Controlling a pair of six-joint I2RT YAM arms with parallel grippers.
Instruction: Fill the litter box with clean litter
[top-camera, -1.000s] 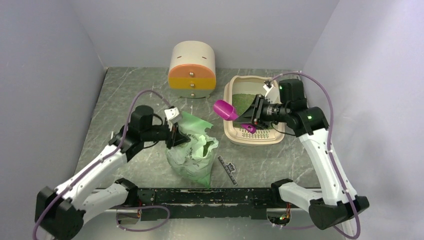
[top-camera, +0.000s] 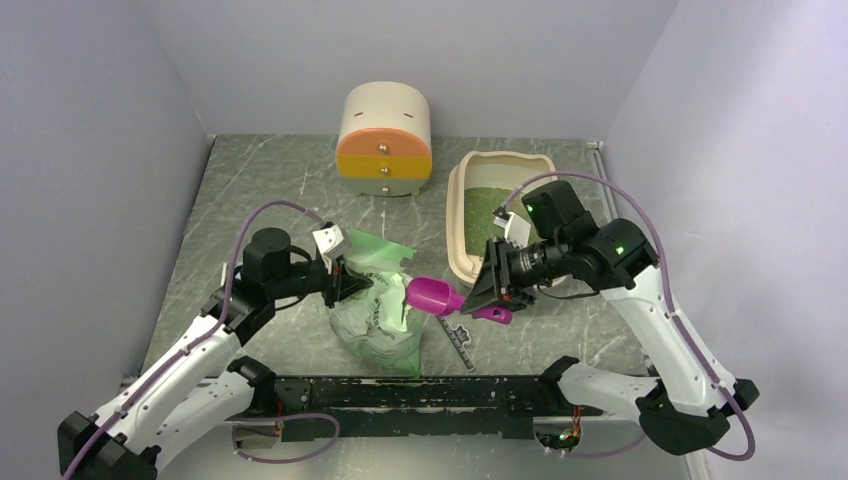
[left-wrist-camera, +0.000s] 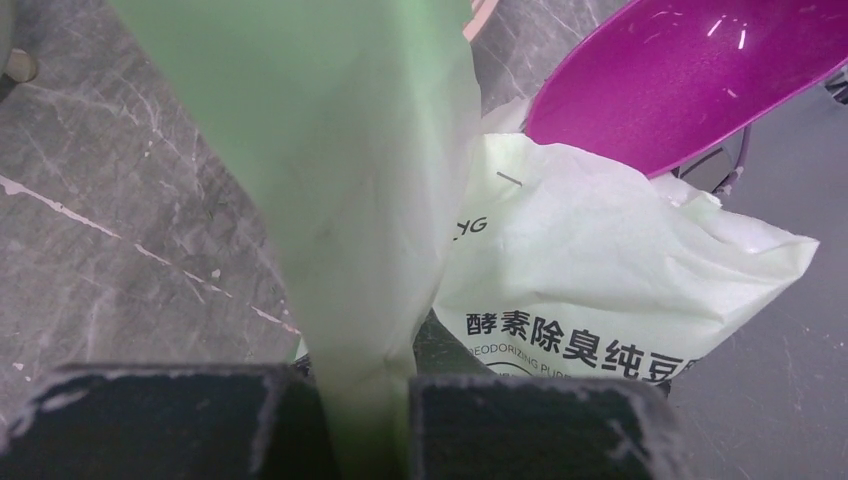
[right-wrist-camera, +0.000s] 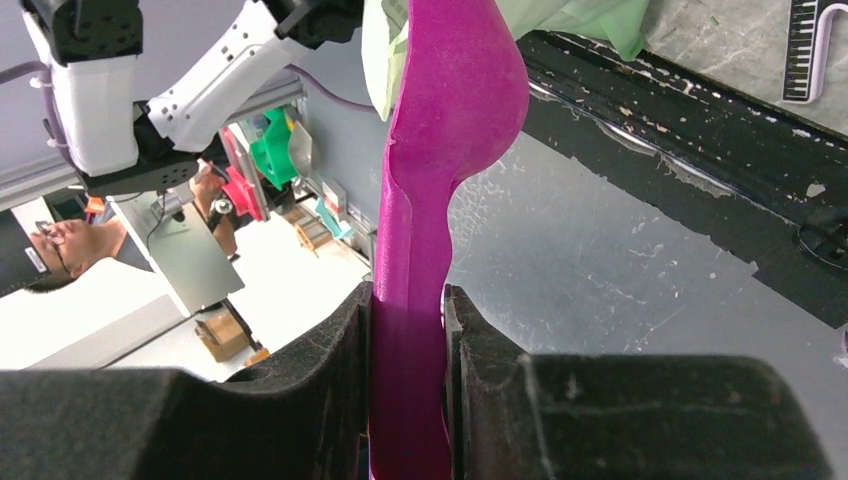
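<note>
A green plastic litter bag (top-camera: 370, 335) stands on the front middle of the table, my left gripper (top-camera: 350, 280) shut on its upper edge (left-wrist-camera: 360, 260). My right gripper (top-camera: 480, 300) holds the handle of a purple scoop (top-camera: 432, 294), whose bowl hangs at the bag's crumpled opening; in the left wrist view the bowl shows only a few light specks or glints. The litter box (top-camera: 455, 220), cream with green pellets inside, stands at the back right, partly behind my right arm.
A small drawer cabinet (top-camera: 383, 140) stands at the back middle, left of the box. A black-and-white flat item (top-camera: 455, 343) lies right of the bag at the front. The table's left side is clear; walls bound both sides.
The scoop in my right gripper has moved from over the litter box toward the front left, to the bag. My left gripper and the bag's top shifted slightly left.
</note>
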